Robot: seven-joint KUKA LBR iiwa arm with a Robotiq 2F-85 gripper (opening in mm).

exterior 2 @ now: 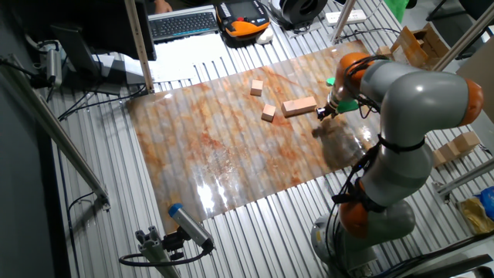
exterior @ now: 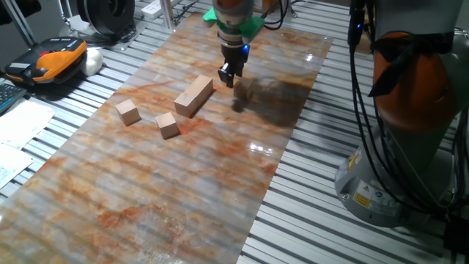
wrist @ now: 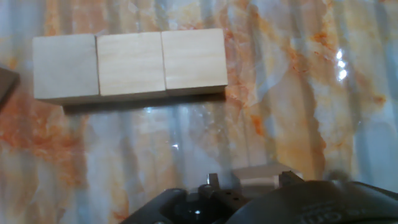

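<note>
Three wooden cubes stand side by side, forming a row (exterior: 194, 96); the wrist view shows the same row (wrist: 130, 65) at upper left. A single wooden cube (exterior: 244, 89) rests on the table to the right of that row, in the arm's shadow. My gripper (exterior: 229, 79) hangs just above and beside this cube, partly covering it. From the wrist, the gripper has its fingers apart, and the single cube (wrist: 258, 180) appears below, between the tips. Two more loose cubes, one nearer (exterior: 167, 125) and one farther left (exterior: 127, 112), lie separately.
The marbled table board (exterior: 154, 198) is bare across its front half. An orange-and-black device (exterior 2: 244, 23) and a keyboard (exterior 2: 181, 25) lie beyond its edge. The robot's base (exterior: 381, 183) stands at the right. Cardboard and wooden blocks (exterior 2: 455, 147) sit behind the arm.
</note>
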